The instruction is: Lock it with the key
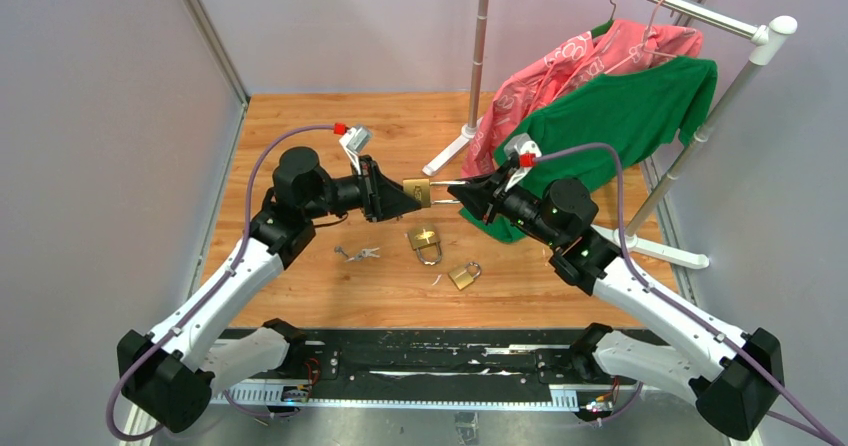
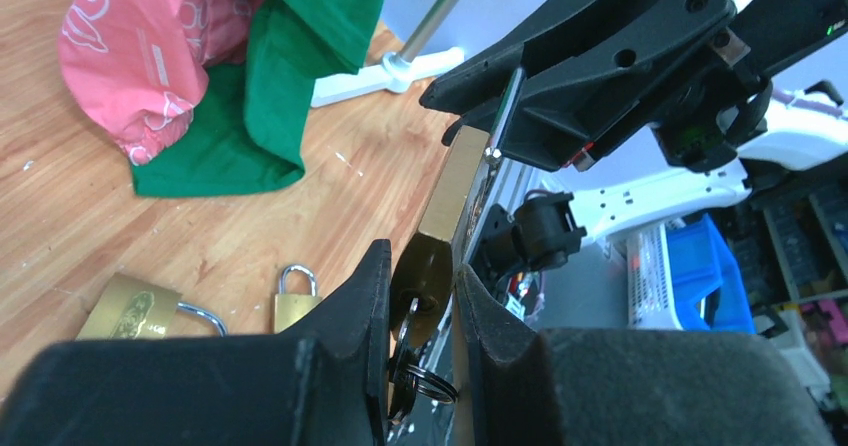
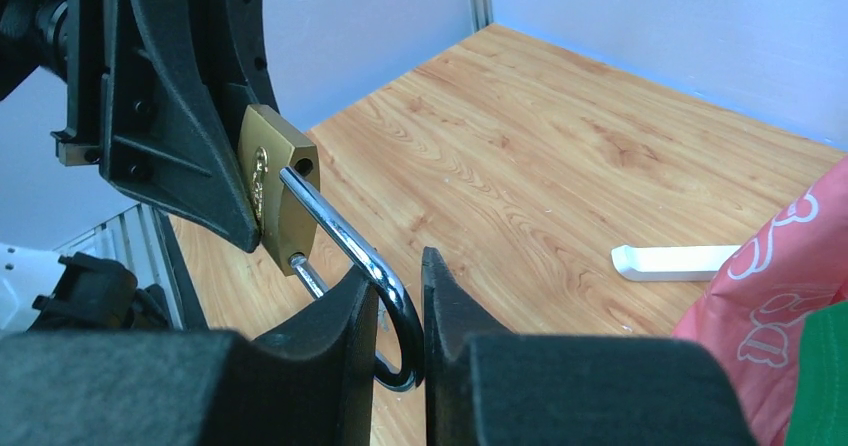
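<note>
A brass padlock (image 1: 417, 192) hangs in the air between my grippers, its long shackle open at one end. My right gripper is shut on the shackle (image 3: 350, 241). My left gripper is at the brass body (image 2: 448, 191); a key with a ring (image 2: 425, 381) sits at the body's end between the left fingers. Whether those fingers are fully closed on it is unclear. More padlocks, a larger one (image 1: 425, 239) and a smaller one (image 1: 464, 275), lie on the wooden table, left of which lie keys (image 1: 357, 253).
A clothes rack (image 1: 728, 106) with pink (image 1: 530, 86) and green garments (image 1: 610, 116) stands at the back right, the green cloth reaching the table. The back left of the tabletop (image 1: 310, 116) is clear.
</note>
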